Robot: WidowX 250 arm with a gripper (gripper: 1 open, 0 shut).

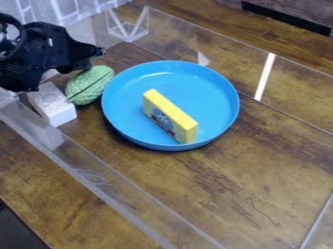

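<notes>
My black gripper (65, 60) is at the upper left, above a green cabbage-like object (89, 86) and a white speckled block (53, 103). Its fingertips are dark and small in this view, so what lies between them is hard to see; it appears shut. A yellow box (170, 118) with a printed side lies on a blue plate (202, 90) in the middle.
Clear plastic panels border the wooden table (254, 170). The right and front parts of the table are bare. A dark gap shows at the bottom left corner.
</notes>
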